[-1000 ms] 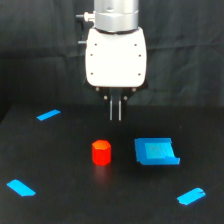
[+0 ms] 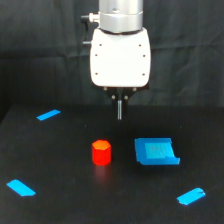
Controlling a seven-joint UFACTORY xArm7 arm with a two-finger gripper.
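My gripper (image 2: 120,110) hangs from the white arm end at the upper middle, pointing straight down. Its thin fingers are close together, shut, and nothing shows between them. Lower and a little to the left, a red block (image 2: 101,153) with a hexagonal outline stands on the dark table, apart from the fingers. To the right of the block lies a shallow blue tray (image 2: 157,160), which looks empty.
Blue strips lie flat on the table: one at the back left (image 2: 48,115), another at the front left (image 2: 21,188), a third at the front right (image 2: 191,197). Dark table is clear between the red block and the tray. A dark curtain hangs behind.
The fingers stood apart with a gap and are now together. My arm end has shifted slightly to the right. The block and tray have not moved.
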